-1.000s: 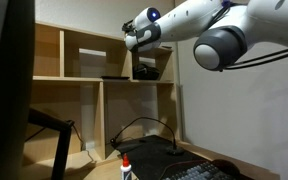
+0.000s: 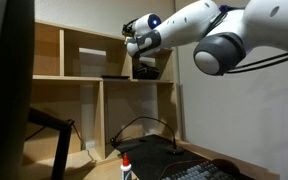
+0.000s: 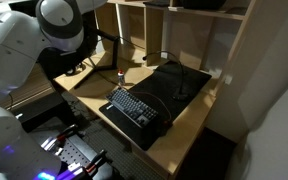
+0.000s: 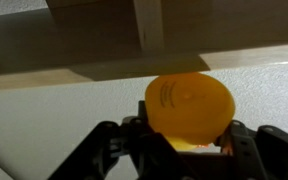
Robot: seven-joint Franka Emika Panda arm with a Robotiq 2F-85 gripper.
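A rounded yellow-orange object [image 4: 190, 106] fills the space between the dark fingers of my gripper in the wrist view; the gripper is shut on it. Dark lines mark its left side, and a bit of red shows at its lower right. High up by the top of the wooden shelf unit [image 2: 101, 95], the gripper appears small in exterior view 1, where the held object is hard to make out. Exterior view 2 does not show the gripper.
Wooden shelf boards [image 4: 109, 69] lie close in front of the gripper. Dark items [image 2: 145, 71] sit in an upper compartment. Below, the desk holds a keyboard [image 3: 135, 105], a black mat [image 3: 179, 86], a cable and a red-capped white bottle [image 2: 126, 171].
The arm has shifted slightly downward near the shelf top in exterior view 1. The shelves, bottle and desk items stand as before.
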